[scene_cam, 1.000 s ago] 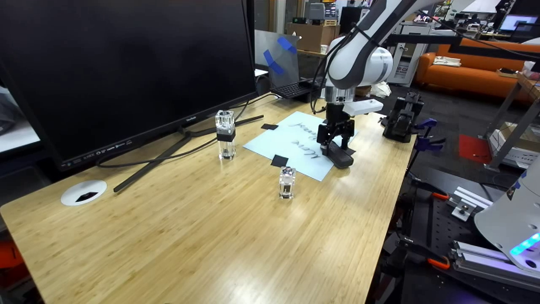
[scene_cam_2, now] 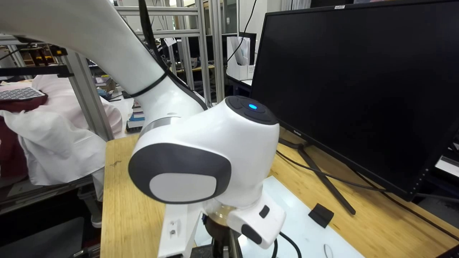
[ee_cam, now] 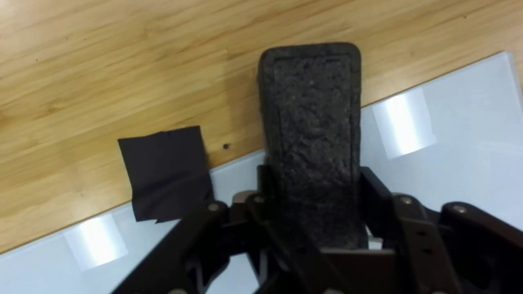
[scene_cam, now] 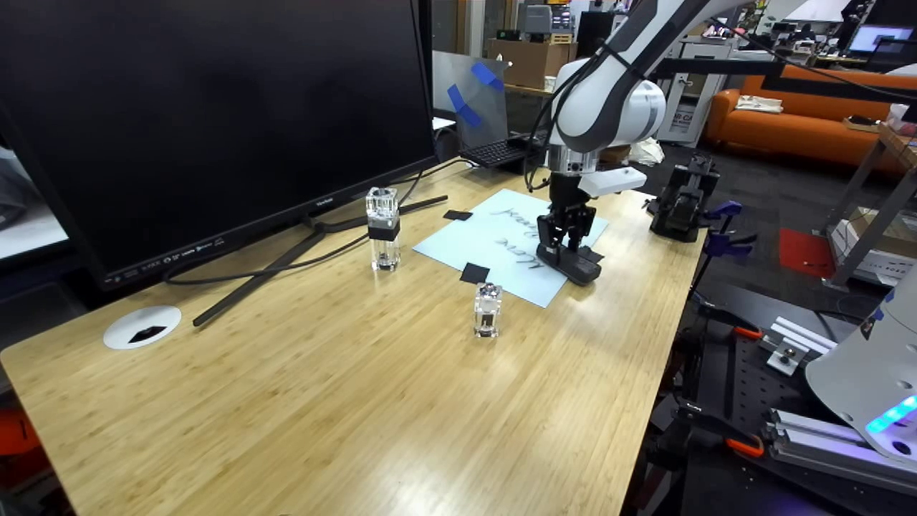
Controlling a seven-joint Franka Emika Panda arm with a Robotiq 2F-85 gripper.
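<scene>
A black, rectangular block like a whiteboard eraser (ee_cam: 314,112) lies between the fingers of my gripper, which is shut on its sides. In the wrist view its far end reaches past the board's edge over bare wood. Below it is a pale glossy board (ee_cam: 461,127) on the table. Exterior view 1 shows the gripper (scene_cam: 564,239) low over the right part of the board (scene_cam: 490,241), where dark handwriting (scene_cam: 519,249) is visible beside it. In exterior view 2 the arm hides the fingers and the block.
Black tape squares (scene_cam: 474,272) sit at the board's edges. Two clear blocks stand on the table, a taller one (scene_cam: 383,231) and a shorter one (scene_cam: 487,309). A large monitor (scene_cam: 215,129) lines the back; the table's front left is clear.
In exterior view 1 my gripper has shifted slightly to the left and closed on the black block. The handwriting looks much the same, and the clear blocks stay put.
</scene>
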